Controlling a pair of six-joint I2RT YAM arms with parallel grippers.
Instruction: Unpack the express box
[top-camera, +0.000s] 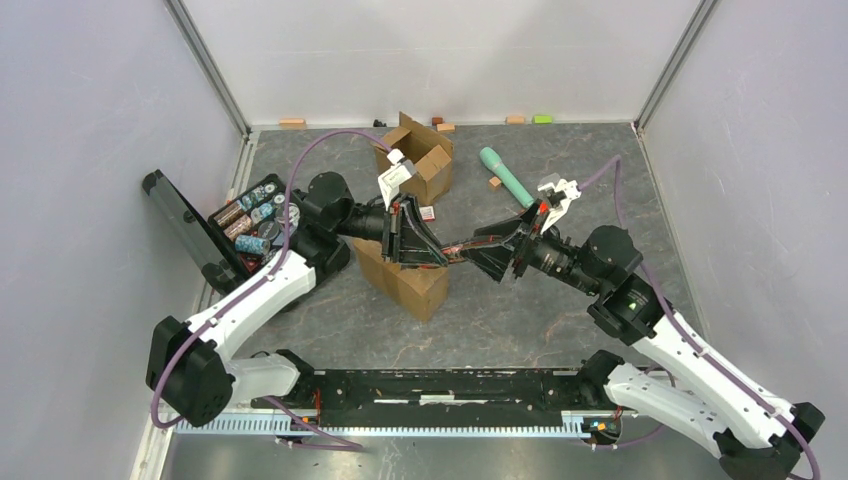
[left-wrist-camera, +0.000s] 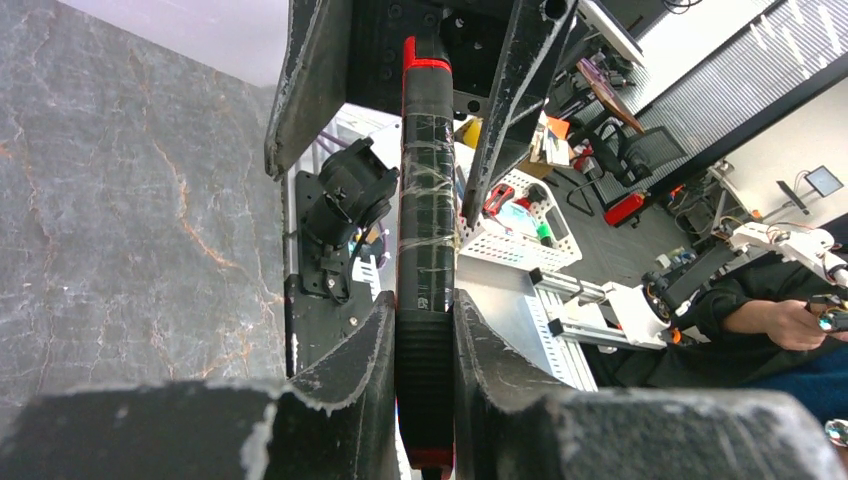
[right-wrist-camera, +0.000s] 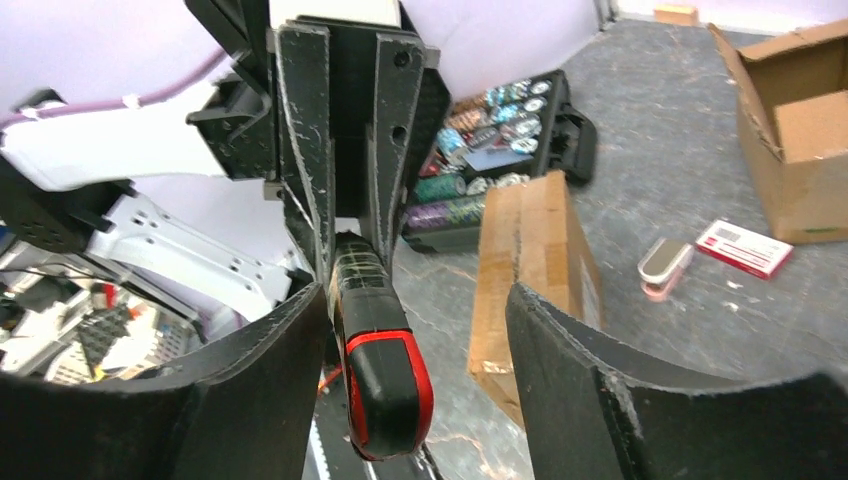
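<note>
A slim black and red tool, seemingly a box cutter (left-wrist-camera: 427, 190), is gripped by my left gripper, with a finger against each side. In the right wrist view its thick black and red end (right-wrist-camera: 388, 395) lies between the spread fingers of my right gripper, nearer the left one, with a gap on the right. From above, both grippers meet over the middle of the table. Beneath my left arm lies a brown cardboard box (top-camera: 412, 290), partly covered; its taped top (right-wrist-camera: 520, 255) looks closed in the right wrist view.
An open carton (top-camera: 430, 170) stands at the back. A teal cylinder (top-camera: 507, 177) is behind my right arm. The open black case (top-camera: 212, 235) holds several cans at left. A small red-and-white box (right-wrist-camera: 745, 247) and a pinkish item (right-wrist-camera: 664, 268) lie near the cartons.
</note>
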